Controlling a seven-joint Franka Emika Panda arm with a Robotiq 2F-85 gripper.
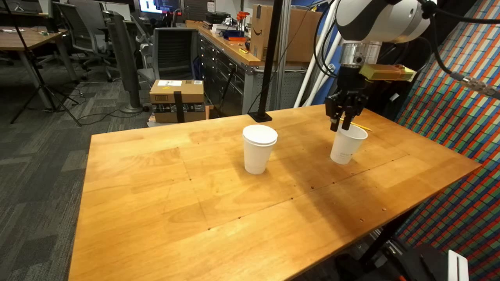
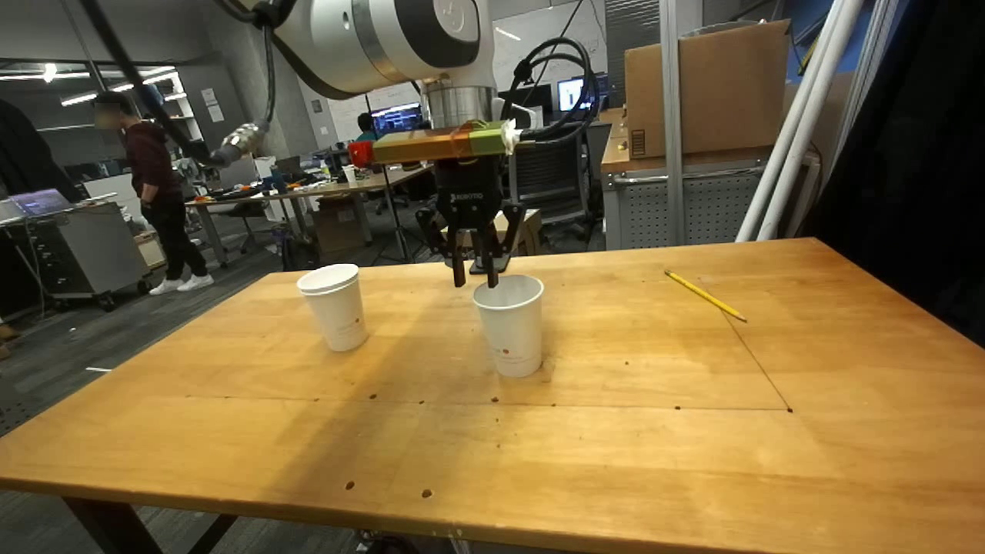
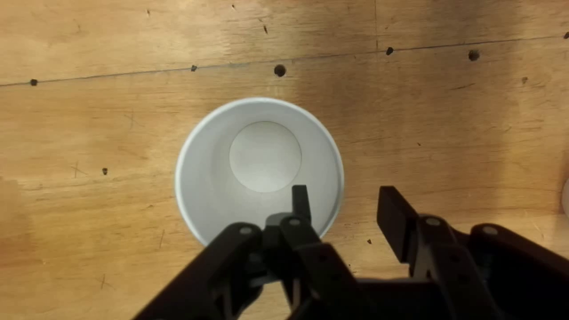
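Note:
Upright on the table stands an empty white paper cup, its open mouth and bare bottom showing in the wrist view. My gripper points down at the height of the cup's rim, fingers apart and nothing held. Seen from the wrist, one fingertip overlaps the cup's mouth near the rim, while the other lies outside it over bare wood. Whether either finger touches the cup, I cannot tell. A second white cup with a doubled rim stands upright some distance away.
A yellow pencil lies flat on the wooden table, off to the cup's right in exterior view 2. A black post rises at the table's far edge. Much of the tabletop is clear.

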